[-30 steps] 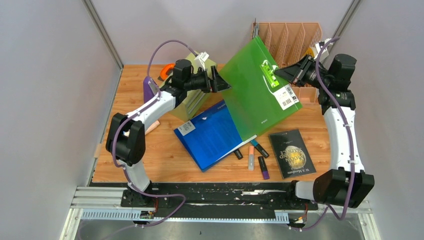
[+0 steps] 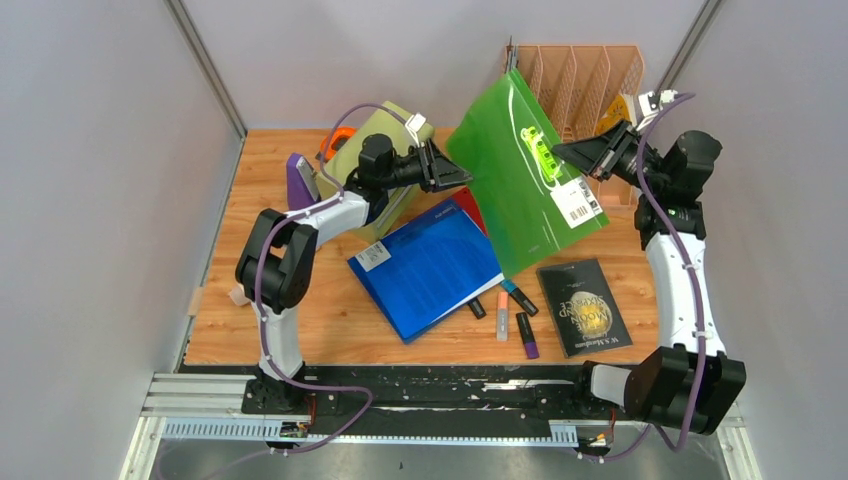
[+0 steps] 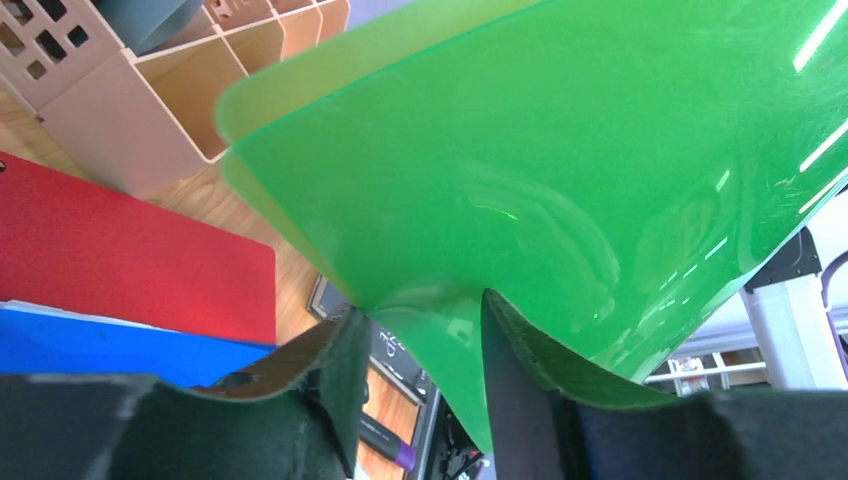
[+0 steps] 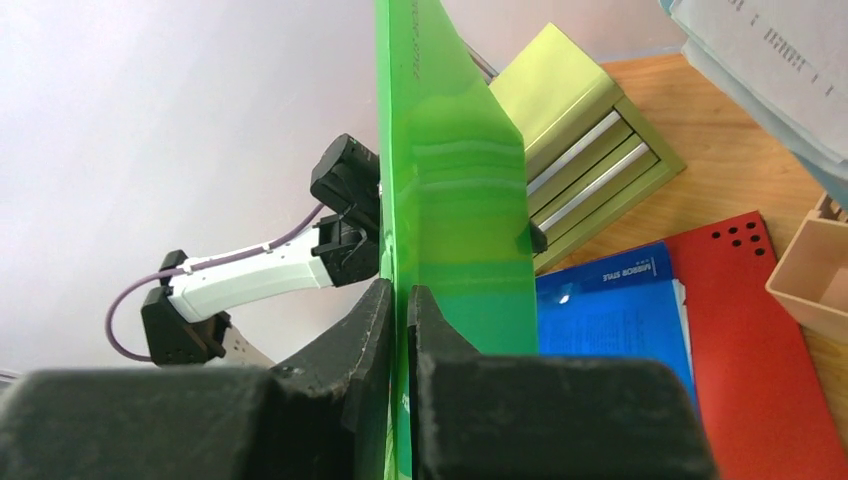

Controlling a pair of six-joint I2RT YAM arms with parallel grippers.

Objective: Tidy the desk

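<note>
A translucent green folder (image 2: 510, 180) hangs upright over the desk, my right gripper shut on its edge; in the right wrist view it runs up between the fingers. My left gripper is part open just beside the folder's lower-left side, fingertips at the green sheet; whether they touch it is unclear. A blue folder (image 2: 420, 280) and a red one (image 4: 750, 380) lie stacked beneath. A tan desk organizer (image 2: 565, 75) stands at the back right. A black book (image 2: 590, 330) and several markers (image 2: 502, 320) lie along the front.
A yellow-green drawer box (image 2: 360, 150), a purple item (image 2: 298, 190) and an orange object (image 2: 335, 140) stand at the back left, near my left arm. The front left of the wooden desk (image 2: 240, 330) is mostly bare. Walls bound both sides.
My left arm has moved toward the right and slightly down, to the green folder's edge. My right gripper has shifted slightly right with the folder, which has moved a little.
</note>
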